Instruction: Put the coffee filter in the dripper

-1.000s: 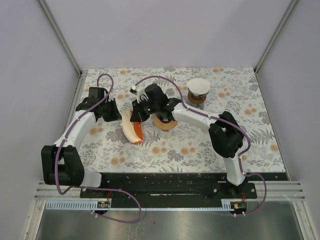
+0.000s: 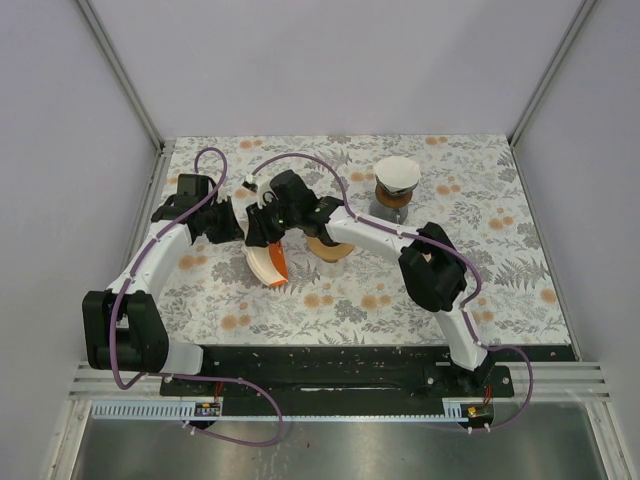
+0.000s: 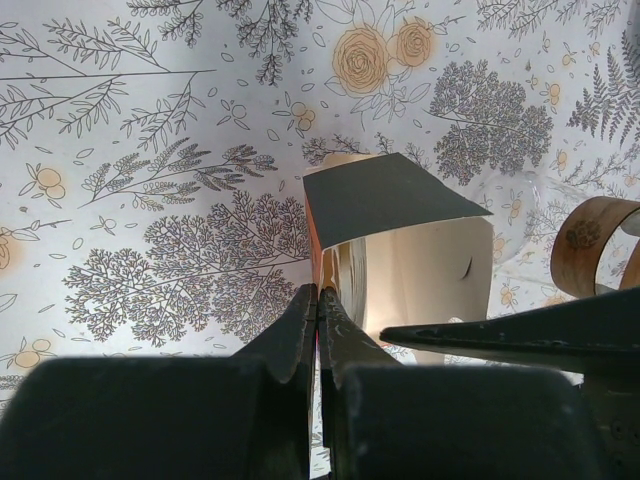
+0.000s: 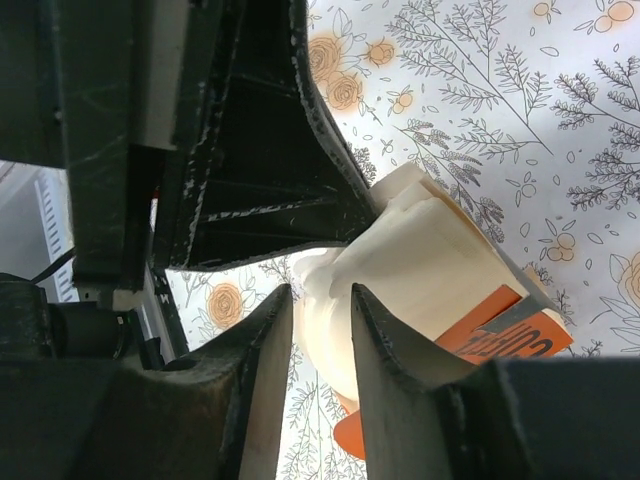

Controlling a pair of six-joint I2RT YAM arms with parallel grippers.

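The filter pack [image 2: 266,264], cream paper in an orange box [image 4: 486,322], stands at the left middle of the table. My left gripper is shut at the near edge of the pack; whether paper is between its tips is hard to tell. My right gripper is part open over the cream filters [image 4: 420,262], with a gap between its fingertips and the left gripper's body just beyond. In the left wrist view a dark card flap tops the open box, and the wooden collar of a glass vessel [image 3: 576,247] sits at the right.
A glass carafe [image 2: 390,210] with a wooden collar and white dripper [image 2: 399,171] stands at the back right. A round wooden piece [image 2: 333,251] lies right of the pack, partly under the right arm. The table's right part is otherwise clear.
My right arm has moved leftward in the top view, its gripper coming further over the filter pack. The left arm looks unmoved.
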